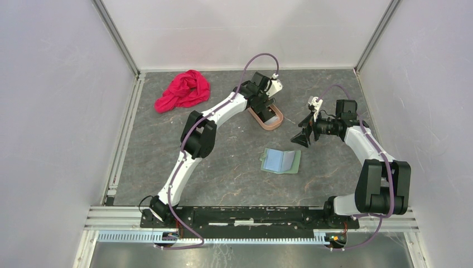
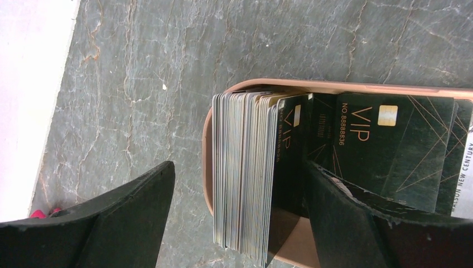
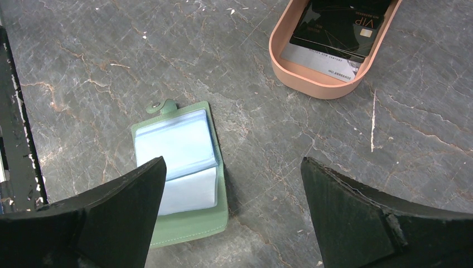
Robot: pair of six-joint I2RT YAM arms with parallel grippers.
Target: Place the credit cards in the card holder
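A pink tray (image 1: 274, 125) (image 3: 312, 85) holds black VIP cards (image 2: 390, 151) and, at one end, an upright stack of pale-edged cards (image 2: 242, 167). My left gripper (image 1: 263, 100) is over that end, its fingers apart either side of the stack, the right finger close against the cards. The green card holder (image 1: 297, 167) (image 3: 189, 231) with clear sleeves lies open below the tray in the top view. My right gripper (image 1: 301, 134) hangs open to the right, between tray and holder, with nothing between its fingers.
A crumpled red cloth (image 1: 184, 89) lies at the back left. The grey table (image 1: 156, 156) is clear at the left and front. Pale walls (image 1: 256, 33) bound the back and sides.
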